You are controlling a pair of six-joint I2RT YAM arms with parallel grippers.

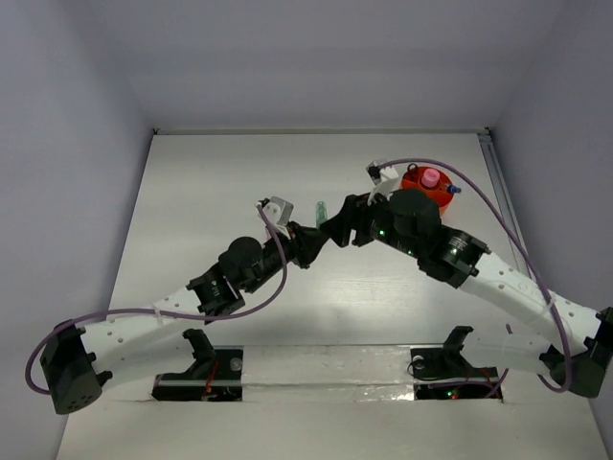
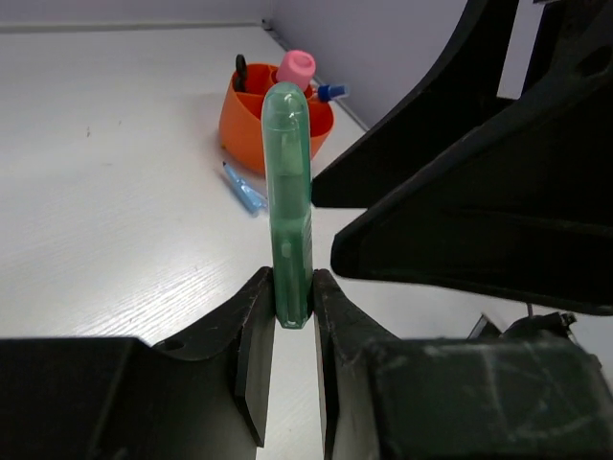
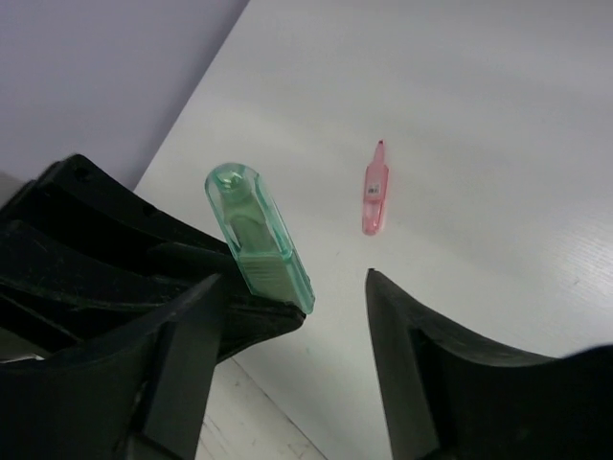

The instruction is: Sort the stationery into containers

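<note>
A translucent green stationery piece (image 2: 288,192) stands upright in my left gripper, which is shut on it. The right gripper (image 1: 340,222) is just beside it on the right. In the right wrist view its fingertips are parted with nothing between them, and the green piece (image 3: 251,225) is beyond them. An orange container (image 2: 239,129) at the back right holds a pink item (image 2: 296,69), a blue-capped item and a dark one. A blue item (image 2: 241,188) lies near it, and a pink pen-like item (image 3: 374,196) lies on the white table.
The white table (image 1: 220,168) is mostly clear at the back and left. Grey walls (image 1: 335,77) bound it at the back and sides.
</note>
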